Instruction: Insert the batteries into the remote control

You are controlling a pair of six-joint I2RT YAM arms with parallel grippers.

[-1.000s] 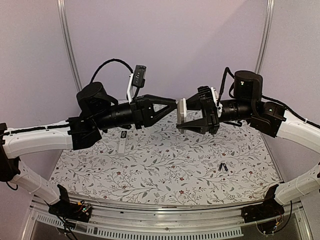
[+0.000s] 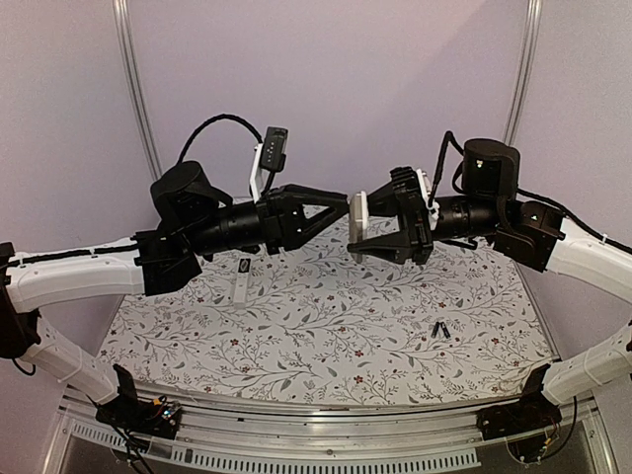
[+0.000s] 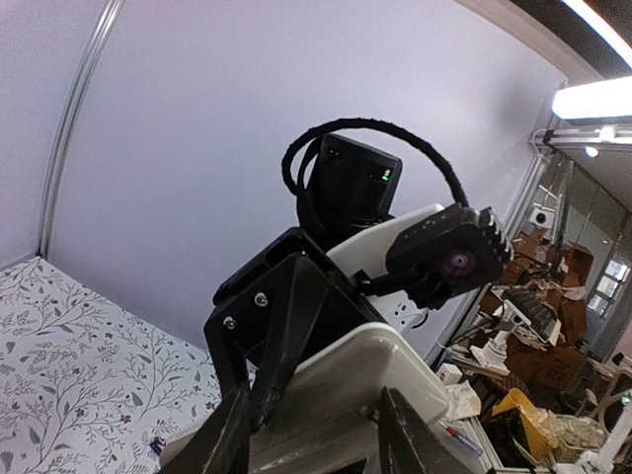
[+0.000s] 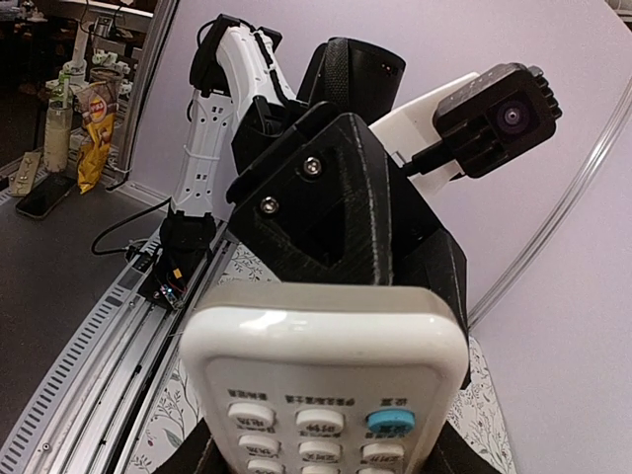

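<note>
A white remote control (image 2: 358, 222) is held up in the air, with my right gripper (image 2: 356, 227) shut on its sides. Its button face shows in the right wrist view, where the remote's front (image 4: 321, 380) fills the lower middle. From the other side, my left gripper (image 2: 344, 206) reaches up to the remote's back; its fingers (image 3: 232, 439) stand apart, and no battery shows between them. The left wrist view catches the back of the remote (image 3: 390, 355), but the fingers hide part of it. Two small dark batteries (image 2: 439, 329) lie on the table at right.
A long pale strip with a dark end (image 2: 241, 281) lies on the patterned table (image 2: 316, 326) at left. The middle and front of the table are clear. Both arms meet closely above it.
</note>
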